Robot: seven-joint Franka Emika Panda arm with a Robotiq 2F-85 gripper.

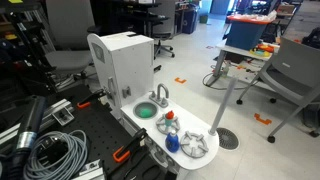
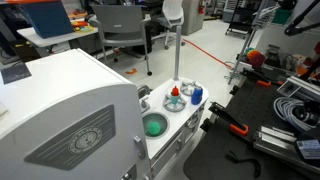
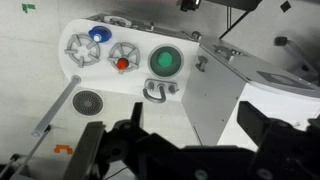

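In the wrist view my gripper stands open, its dark fingers wide apart at the lower part of the picture, with nothing between them. Beyond them is a white toy kitchen counter (image 3: 140,40). A small red object (image 3: 122,64) sits on one burner, and a blue object (image 3: 100,34) is at the other. The green round piece (image 3: 165,62) lies in the sink, beside the grey faucet (image 3: 155,91). Exterior view 1 shows the red object (image 1: 169,115), the blue object (image 1: 172,142) and the green piece (image 1: 146,110) on the same counter.
A tall white cabinet (image 1: 122,62) rises at the sink end of the counter. Orange clamps (image 1: 128,148) hold along the black table (image 1: 95,125) edge. Coiled cable (image 1: 60,155) lies on that table. Chairs and a round floor drain (image 1: 228,138) are beyond the counter.
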